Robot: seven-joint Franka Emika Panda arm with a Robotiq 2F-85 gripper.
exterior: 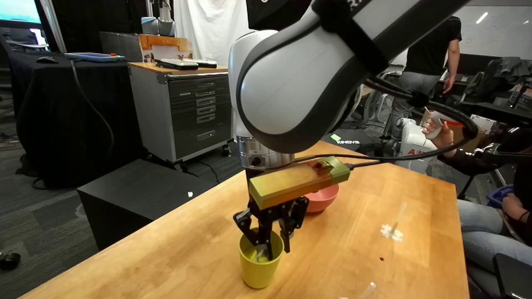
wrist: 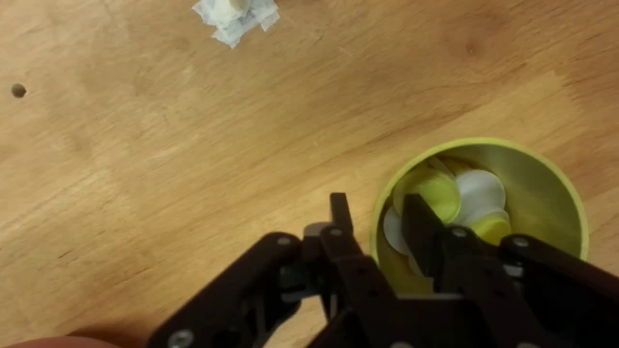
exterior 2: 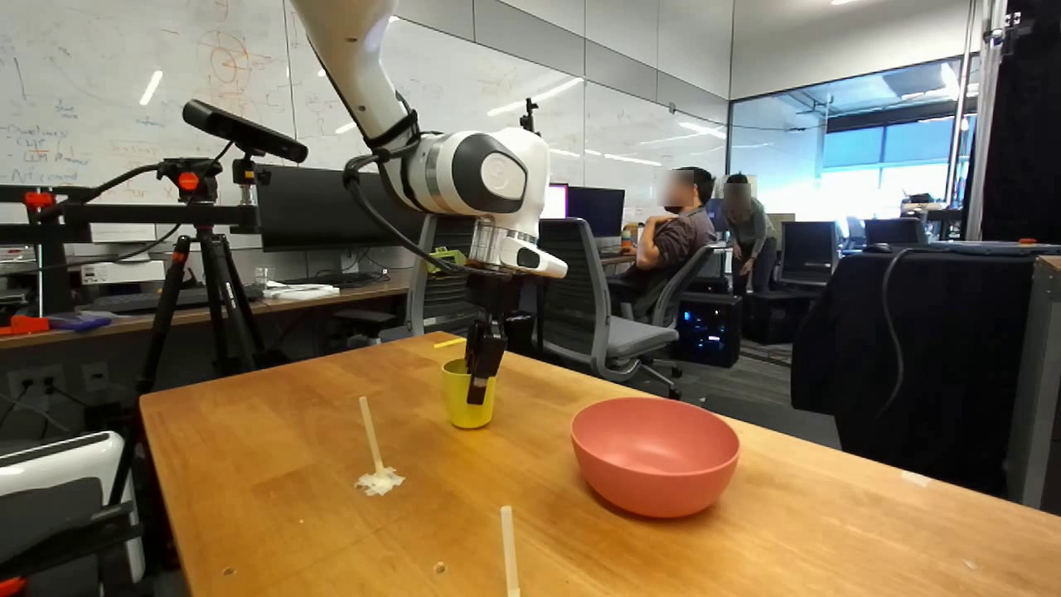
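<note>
A yellow-green cup (exterior: 257, 275) stands upright on the wooden table. Looking down into the cup (wrist: 545, 200) in the wrist view, I see several round pieces, among them a white one (wrist: 481, 188) and a yellow one (wrist: 439, 194). My gripper straddles the cup's wall: one finger reaches inside over the pieces, while the other is outside over bare table. A gap shows between the fingers, so the fingers are partly open. Exterior view 1 also has the gripper (exterior: 279, 252) low over the rim. Part of the contents is hidden behind the inner finger.
A pink bowl (exterior 2: 656, 463) sits elsewhere on the table, partly behind the gripper in exterior view 1. Thin pale sticks rise from the tabletop, including one on a taped base (exterior 2: 379, 482) and another nearer the camera (exterior 2: 509, 552). Bare wood surrounds the cup.
</note>
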